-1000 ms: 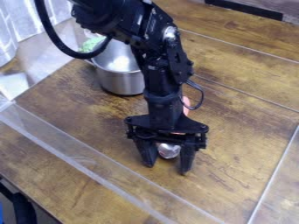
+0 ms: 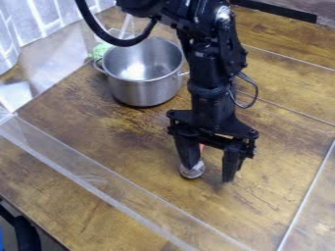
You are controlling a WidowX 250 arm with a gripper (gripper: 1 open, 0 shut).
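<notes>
The black arm reaches down from the top of the view to my gripper, low over the wooden table. Its two fingers stand apart. A small silver, rounded object is at the left finger, partly hidden behind it; whether the finger touches it I cannot tell. A steel pot with side handles stands behind and to the left of the arm.
A green object sits behind the pot at the upper left, by a pale, translucent sheet. Clear strips run along the table's left and right. The wood to the right of the gripper is clear.
The gripper has shifted right and turned a little, so the silver object now shows at its left finger instead of between both. The pot has stayed in place.
</notes>
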